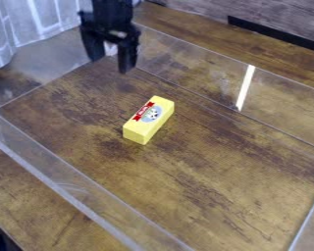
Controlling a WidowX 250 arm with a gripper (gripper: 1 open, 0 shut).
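Observation:
A yellow box (148, 124) with a red label and a small round picture lies on the wooden surface near the middle of the view. My dark gripper (110, 51) is at the upper left, behind and above the box and apart from it. It is blurred, its two fingers pointing down and spread open, with nothing visible between them.
Clear low walls border the wooden floor (212, 196) on the left, back and right. A white curtain or sheet hangs at the far left. A dark slot shows in the back panel at upper right. The floor around the box is clear.

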